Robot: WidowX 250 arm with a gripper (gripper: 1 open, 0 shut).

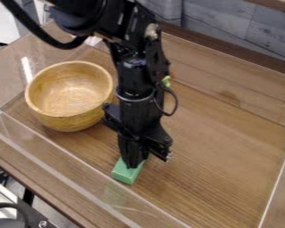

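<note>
My gripper (134, 153) is low at the front middle, pointing down over a green block (126, 175) lying on the wooden table (216, 169). The fingertips meet the block's upper part and hide some of it; whether they touch it I cannot tell. The fingers look close together, with nothing clearly held.
A wooden bowl (64, 93) stands to the left of the arm. A small green item (166, 82) shows partly behind the arm. The right side of the table is clear, with a wall at the back.
</note>
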